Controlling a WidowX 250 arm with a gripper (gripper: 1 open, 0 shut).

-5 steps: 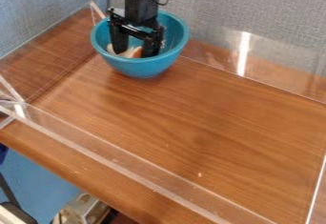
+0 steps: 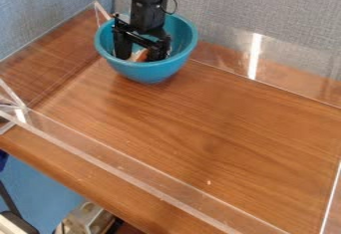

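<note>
A teal plastic bowl sits at the back left of the wooden table. The black gripper reaches down from the top edge into the bowl, its fingers open and low inside it. An orange-tan object lies in the bowl between or beside the fingers, mostly hidden by them, so its shape cannot be told.
The wooden tabletop is bare across the middle and front. Clear low barriers run along its edges, with textured grey walls behind and to the left. Some metal hardware shows below the front left edge.
The gripper has shifted slightly within the bowl over the last second. The bowl stays in about the same place.
</note>
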